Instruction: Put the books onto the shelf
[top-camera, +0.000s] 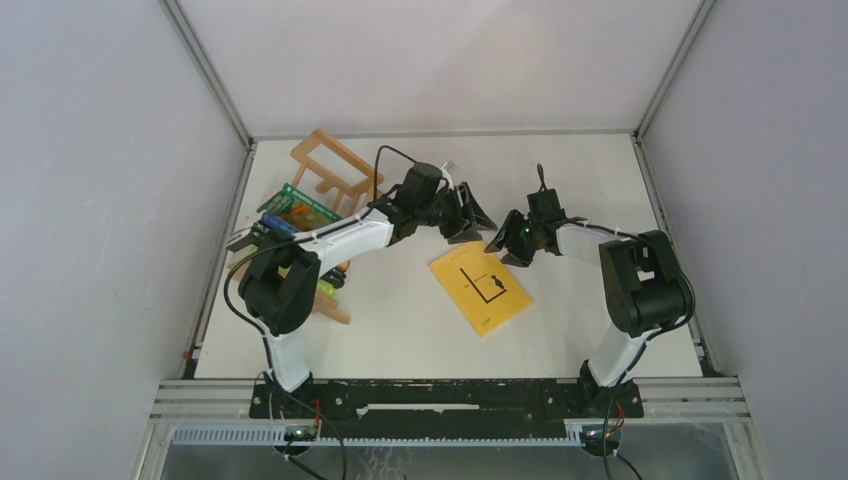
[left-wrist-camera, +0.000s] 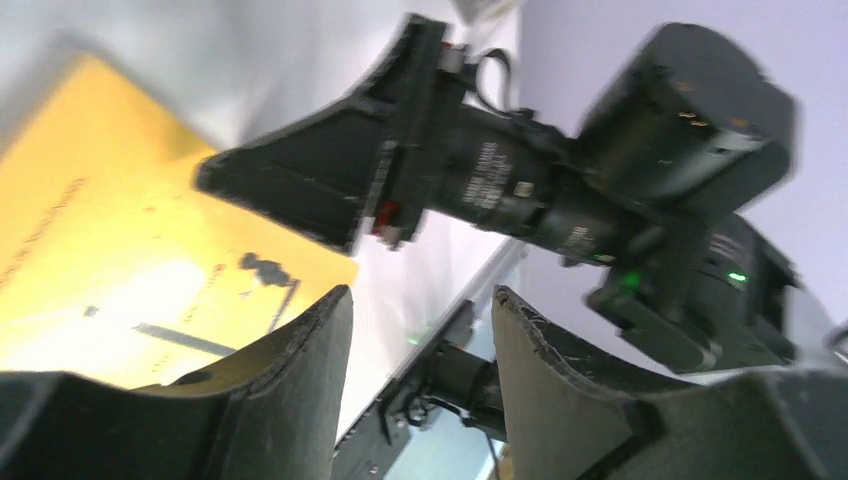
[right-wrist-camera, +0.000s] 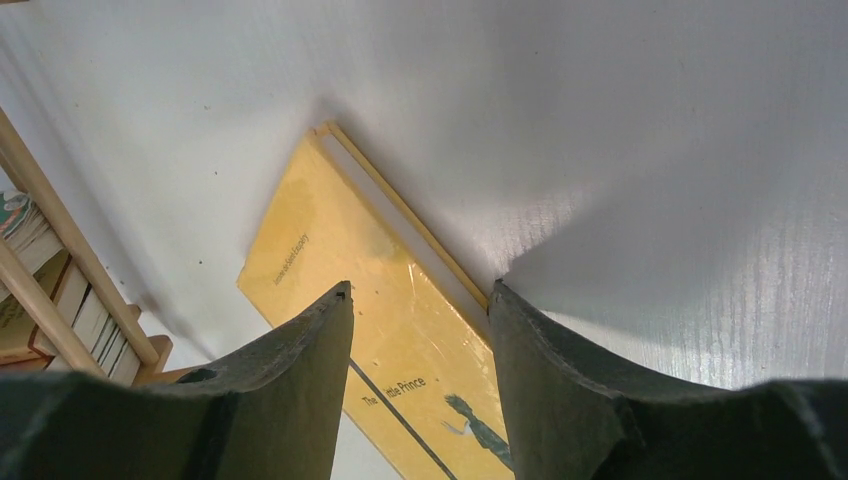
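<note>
A yellow book (top-camera: 472, 285) lies askew on the white table, its cover marked with a black line. My left gripper (top-camera: 470, 225) is above and beyond its far end, part open with nothing visible between the fingers. My right gripper (top-camera: 505, 245) is low at the book's far corner; in the right wrist view its fingers are apart, the right one (right-wrist-camera: 520, 360) against the page edge of the yellow book (right-wrist-camera: 300, 240), the other over the cover.
At the left stand a wooden rack (top-camera: 335, 160) and a pile of books and files (top-camera: 300, 208), partly hidden by the left arm. The table's front middle and back right are clear.
</note>
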